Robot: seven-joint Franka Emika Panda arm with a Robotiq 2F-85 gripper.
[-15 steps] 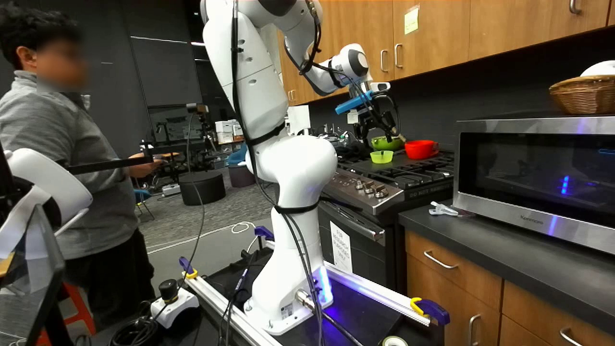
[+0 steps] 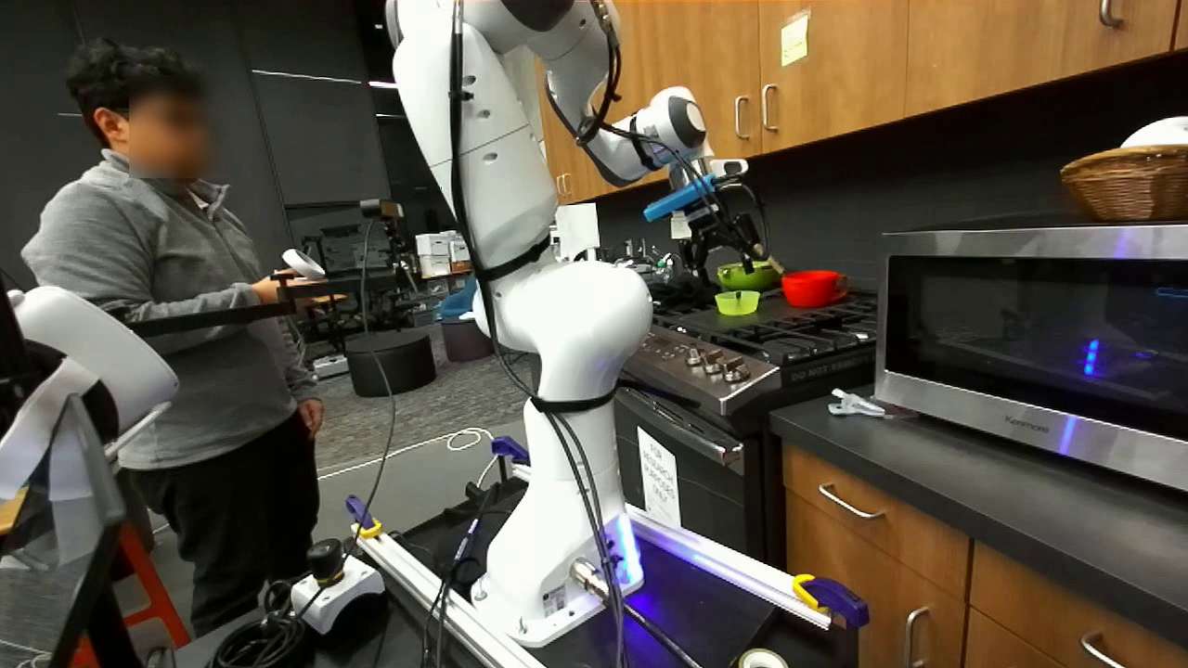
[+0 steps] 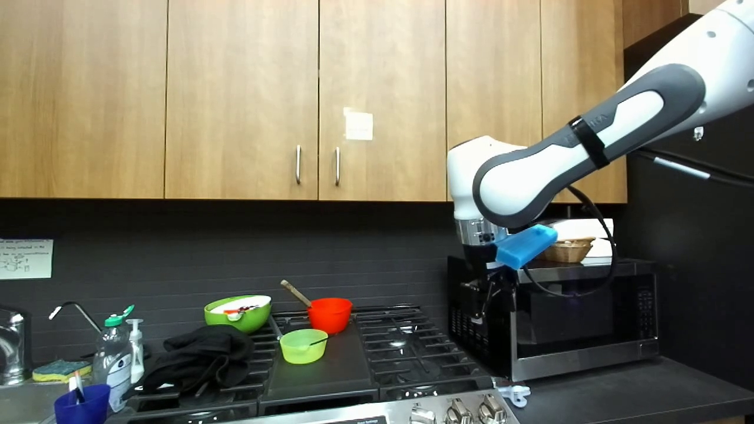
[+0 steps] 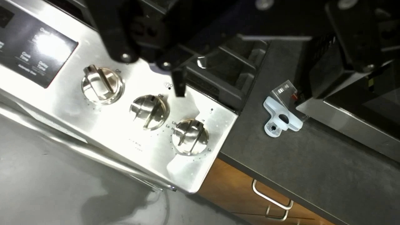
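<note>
My gripper (image 2: 729,260) hangs open above the stove's front right, with nothing seen between its fingers. In exterior view 2 the gripper (image 3: 482,304) is dark against the microwave. A red pot (image 3: 330,315) and a light green bowl (image 3: 302,346) sit on the stove's middle. Behind them to the left is a larger green bowl (image 3: 242,314) with a white inside and something red in it. The wrist view looks down on several metal stove knobs (image 4: 190,137) and, to their right, a white plastic clip (image 4: 282,117) on the counter.
The microwave (image 3: 587,318) stands right of the stove, a wicker basket (image 2: 1130,184) on top. Black cloth (image 3: 201,359) lies on the left burners, near a soap bottle (image 3: 113,357) and blue cup (image 3: 82,405). Cabinets (image 3: 382,92) hang above. The counter's front (image 4: 337,168) is clear to the right of the clip.
My gripper has shifted only very slightly and remains above the stove. The person at the left has moved to the right, a white device now visible at the hand. The stove's dishes have not moved.
</note>
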